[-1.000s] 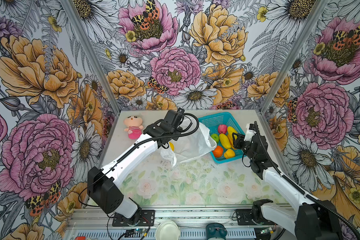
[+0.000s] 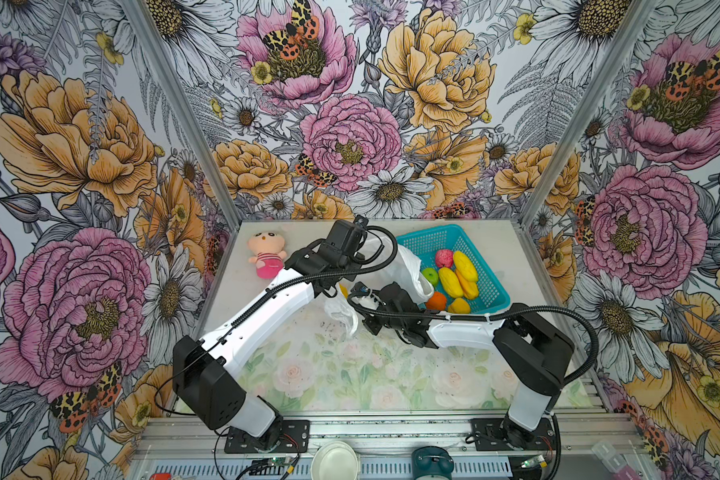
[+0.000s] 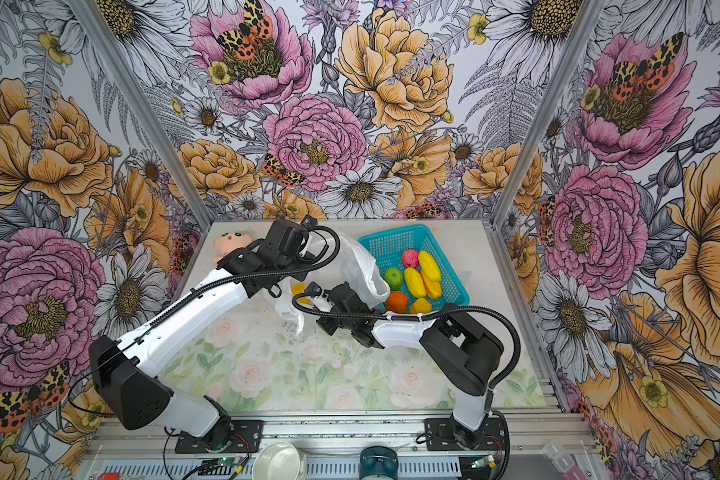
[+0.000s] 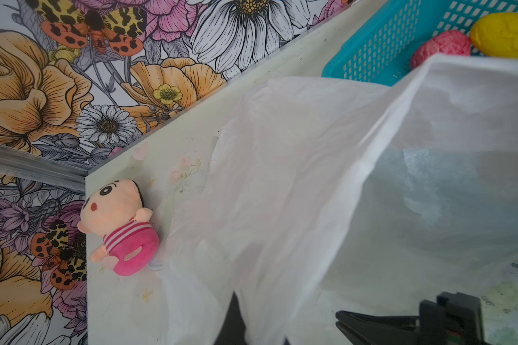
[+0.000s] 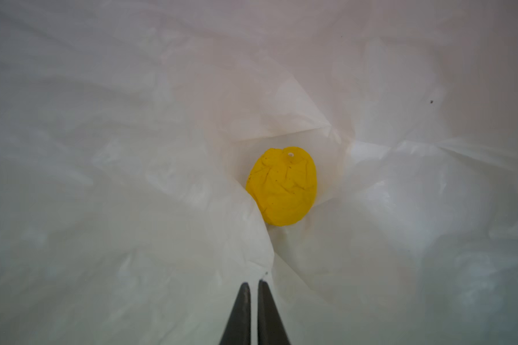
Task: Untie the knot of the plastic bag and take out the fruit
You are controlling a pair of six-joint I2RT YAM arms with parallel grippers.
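Note:
A white plastic bag (image 4: 305,166) stands open in the middle of the table. My left gripper is shut on its film, which gathers between the fingers at the bottom of the left wrist view. Inside the bag, the right wrist view shows one yellow fruit (image 5: 282,187) resting in the folds. My right gripper points toward that fruit from inside the bag, fingers close together, a narrow gap and nothing visible between them. The left wrist view shows dark right fingers (image 4: 380,323) near the bag's mouth. Both arms hide parts of the bag from above.
A turquoise basket (image 2: 500,280) at the back right holds several fruits, with an orange (image 2: 436,301) near its front edge. At the back left sits a pink doll (image 2: 267,254). The front of the flowered table (image 2: 392,376) is clear.
The right gripper has swung left from above the basket to the bag, entering its opening. The left arm and the basket have stayed in place.

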